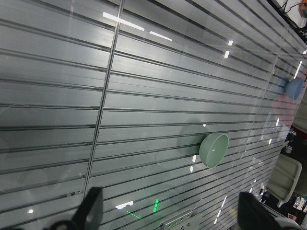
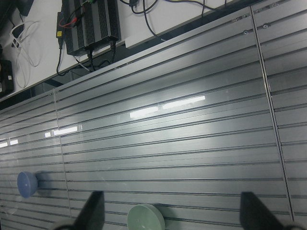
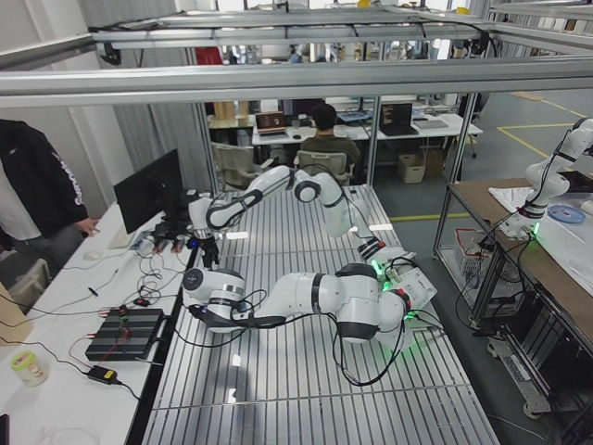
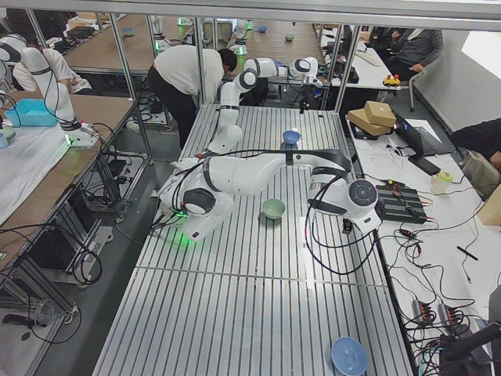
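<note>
A green bowl (image 4: pixel 273 207) sits mid-table on the slatted metal surface (image 4: pixel 235 321); it also shows in both wrist views, below each wrist camera's centre or to its right. One blue bowl (image 4: pixel 290 136) is at the far end, another (image 4: pixel 348 357) at the near right corner. My left gripper and right gripper hang above the surface; only blurred fingertips, wide apart at the lower edges of their wrist views, show, so both look open with nothing between them. Neither touches a bowl in those views.
A white desk (image 3: pixel 83 408) with a black box (image 3: pixel 125 334), monitor and cables runs along one side. The metal frame stands around the table. Loose cables loop from the arms over the surface. Much of the slatted surface is bare.
</note>
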